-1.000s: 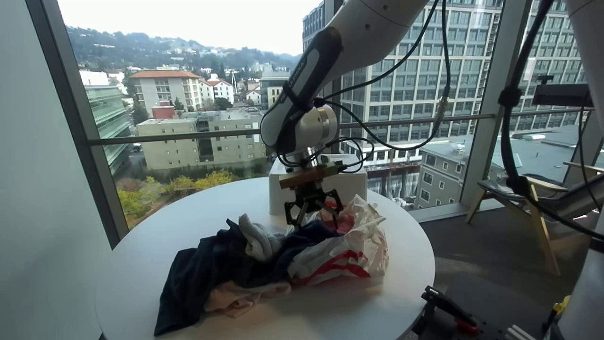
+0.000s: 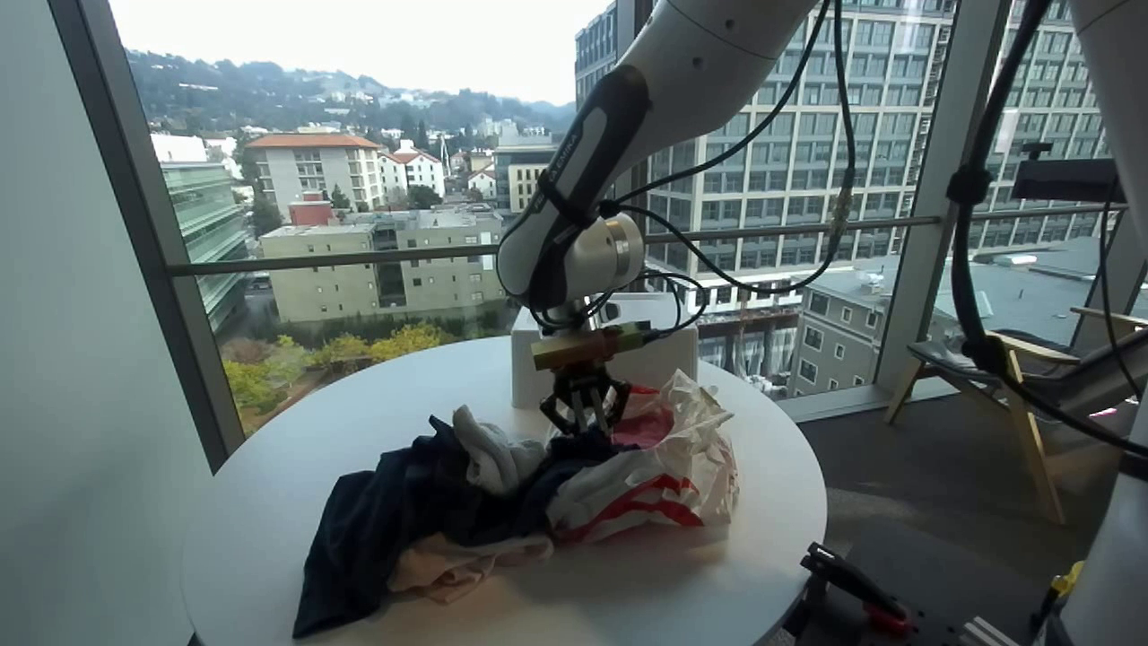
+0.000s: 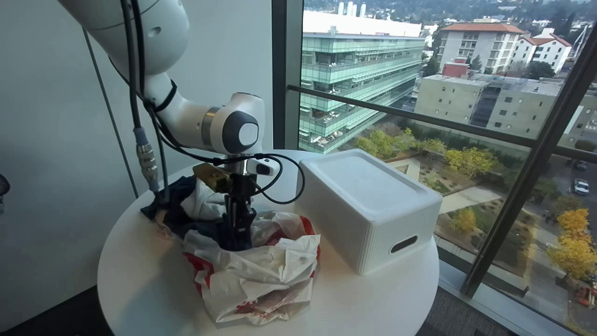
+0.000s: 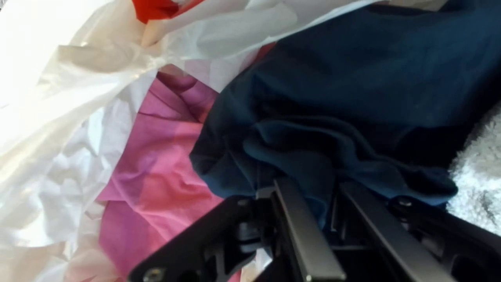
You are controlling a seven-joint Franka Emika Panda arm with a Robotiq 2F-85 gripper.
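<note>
My gripper (image 2: 587,423) points down into the heap where the dark navy cloth (image 2: 398,501) meets the plastic bag (image 2: 705,458). In the wrist view, the fingers (image 4: 305,235) stand close together, with a narrow gap and a fold of navy cloth (image 4: 328,89) at and between their tips. Whether they grip it firmly cannot be told. Pink cloth (image 4: 162,164) lies in the bag's mouth, left of the fingers. The white bag with red print (image 3: 263,280) lies crumpled on the table, and navy cloth reaches into its opening.
On the round white table (image 2: 269,452), a grey-white fluffy cloth (image 2: 495,454) and a pale peach cloth (image 2: 463,565) lie with the navy one. A lidded white box (image 3: 369,207) stands close behind the bag. The table's back left part is clear.
My gripper has come down into the navy cloth beside the bag, and its fingers have drawn much closer together. The heap otherwise lies nearly as before.
</note>
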